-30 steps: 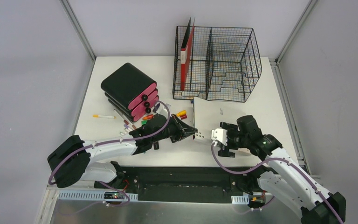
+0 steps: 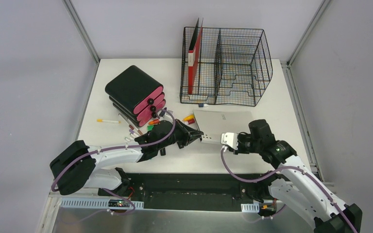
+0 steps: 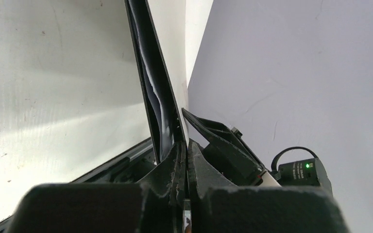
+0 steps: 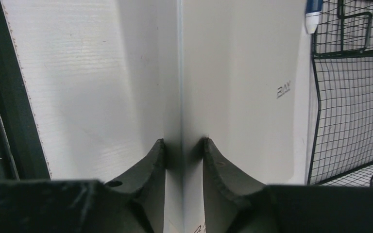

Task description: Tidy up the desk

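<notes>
A white folder (image 2: 223,119) is raised between my grippers in front of the wire organizer. My right gripper is shut on it, with the pale edge between its fingertips. My left gripper is shut at the folder's left end; in the left wrist view a dark layered edge (image 3: 153,82) runs down to its fingertips, and whether it is pinched is unclear. The organizer (image 2: 243,68) holds a red folder (image 2: 192,73) upright in its left part.
Stacked black-and-pink cases (image 2: 131,90) sit at the back left. Loose markers, including a yellow one (image 2: 108,121), lie around and below them. The desk (image 2: 284,107) is clear at the right; side walls border it.
The white folder's top edge has shifted left and lower in the top view, uncovering a small item at the organizer's front. My right gripper has closed on the folder; my left has barely moved.
</notes>
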